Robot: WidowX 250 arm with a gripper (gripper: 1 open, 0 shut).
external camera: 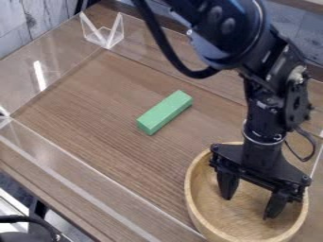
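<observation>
My black gripper (258,189) reaches down into a round tan bowl (246,225) at the lower right, its dark fingers inside the rim. The fingers appear apart, and I cannot see anything held between them. A green block (164,112) lies on the wooden table (89,142), to the upper left of the bowl and apart from it.
A clear plastic object (104,30) stands at the back left near the table's edge. The middle and left of the table are mostly bare. Black cables lie at the bottom left corner.
</observation>
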